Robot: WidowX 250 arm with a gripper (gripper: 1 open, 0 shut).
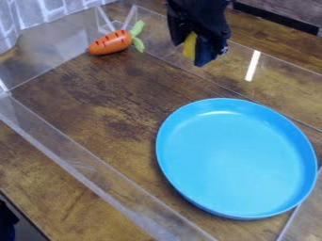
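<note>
My black gripper (197,38) hangs at the top centre of the camera view, shut on a yellow object (190,49) that is mostly hidden by it. An orange toy carrot (111,42) with green leaves lies on the wood at the upper left. A large blue plate (235,157) fills the lower right, below and to the right of the gripper.
Clear plastic edging (82,180) runs along the left side and around the work surface. The wooden middle-left area (88,94) is bare. A white-blue item (10,19) sits at the top left corner.
</note>
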